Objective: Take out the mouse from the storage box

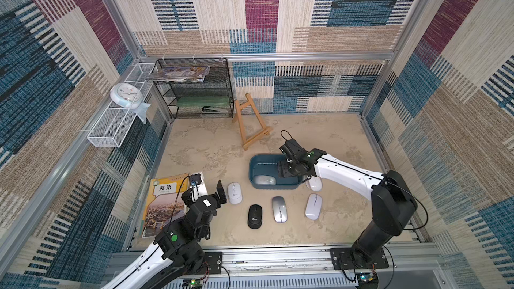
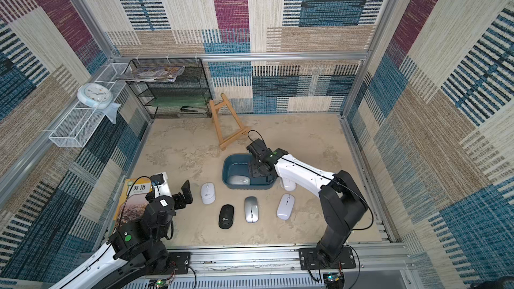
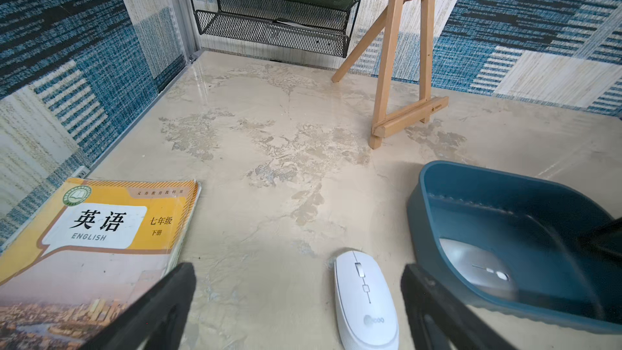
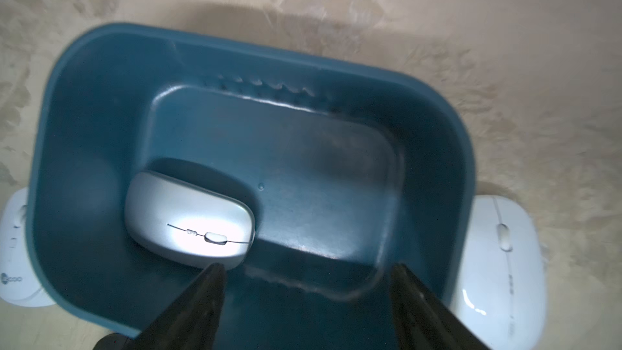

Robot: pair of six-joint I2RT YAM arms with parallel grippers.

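In the right wrist view a silver mouse (image 4: 191, 220) lies on the floor of the teal storage box (image 4: 259, 52), against its left side. My right gripper is over the box with its fingers spread apart and nothing between them. The mouse is left of that gap, near the left finger (image 4: 188, 314). In the top left view the right gripper (image 1: 290, 169) covers the right part of the box. My left gripper stands open and empty, between the English textbook (image 3: 97, 233) and a white mouse (image 3: 366, 301).
Several mice lie outside the box: a black one (image 1: 254, 216), a grey one (image 1: 279, 209), a lilac one (image 1: 313, 206), and a white one (image 4: 502, 272) close by its right wall. A wooden easel (image 1: 251, 123) stands behind. Bare table lies at the back right.
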